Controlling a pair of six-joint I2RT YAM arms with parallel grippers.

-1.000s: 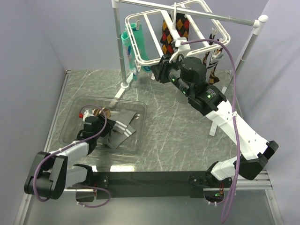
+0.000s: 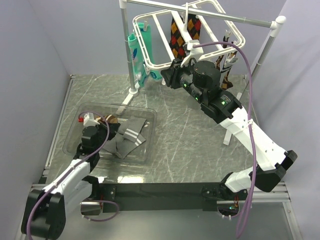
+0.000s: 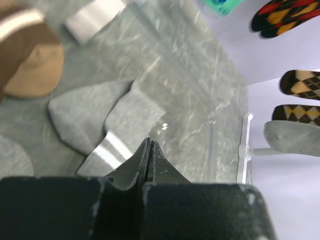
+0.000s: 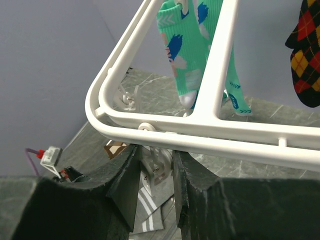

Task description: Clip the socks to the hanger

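Grey socks with white stripes (image 2: 132, 135) lie flat in the clear tray (image 2: 150, 150), beside a brown sock (image 2: 110, 119). My left gripper is shut above the grey socks, with nothing showing between its fingers. At the front left corner of the white hanger (image 2: 155, 66), my right gripper is shut on a clear clip (image 4: 156, 172) hanging below the frame; no sock shows in that clip. Teal socks (image 4: 182, 55) hang from the hanger's left side, red and black argyle socks (image 2: 185, 35) at its middle, and dark patterned socks (image 2: 226, 65) at its right.
A metal rack (image 2: 235, 19) carries the hanger, its left post (image 2: 128, 55) standing behind the tray. Between the tray and the right arm the grey marble floor (image 2: 175, 145) is clear.
My left gripper closed at the grey socks, but its fingers caught none of the fabric. The left arm has drawn back and up a little, its elbow swinging toward the near edge. The grey socks stay in the tray. My right gripper has kept its place at the hanger.
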